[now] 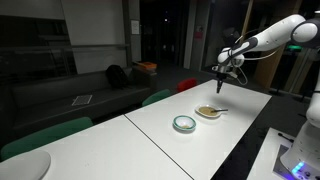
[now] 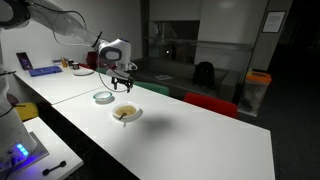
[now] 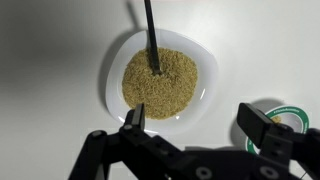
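Observation:
A white plate [image 3: 207, 80] of brown grains [image 3: 160, 92] lies on the table, with a black-handled utensil [image 3: 152, 35] resting in the grains and its handle reaching over the rim. Beside it stands a green-rimmed bowl [image 3: 291, 114] with something small and yellowish inside, partly hidden by a finger. High above the table, my gripper is open, its fingers apart and empty. From outside, the gripper [image 2: 122, 82] shows beyond the plate [image 2: 126, 112] and the bowl [image 2: 104, 98], touching neither.
The long white table [image 1: 110, 150] is largely bare, with a white round object [image 1: 25, 165] at its near left corner. Green chairs [image 1: 45, 137] and a red chair [image 1: 187, 87] stand along the far side. A dark utensil [image 2: 62, 164] lies near the arm's base.

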